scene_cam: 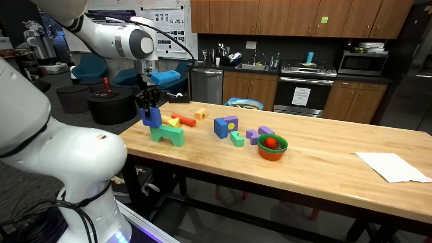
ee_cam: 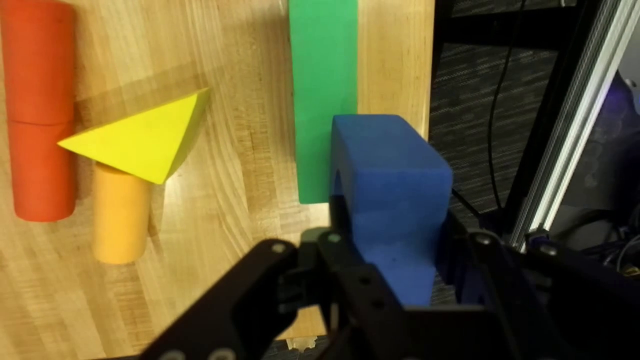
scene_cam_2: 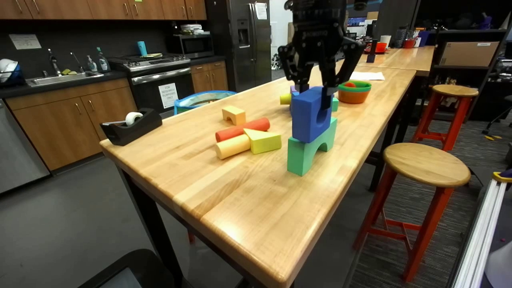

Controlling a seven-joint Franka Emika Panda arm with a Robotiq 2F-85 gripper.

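Observation:
My gripper (scene_cam_2: 314,89) is shut on a blue block (scene_cam_2: 303,117) with a curved notch, one finger on either side of it. In the wrist view this blue block (ee_cam: 402,198) overlaps the near end of a green arch block (ee_cam: 324,90). The green arch (scene_cam: 168,134) stands on the table close to its edge. From exterior view 1, the blue block (scene_cam: 151,117) appears above the arch's left end, partly past it. Whether the two touch I cannot tell.
A yellow triangle (ee_cam: 144,138), an orange-yellow cylinder (ee_cam: 122,216) and a red cylinder (ee_cam: 41,114) lie beside the arch. Farther along are another blue block (scene_cam: 220,128), purple blocks and a bowl (scene_cam: 270,154). The table's right half is mostly clear, apart from white paper (scene_cam: 393,166).

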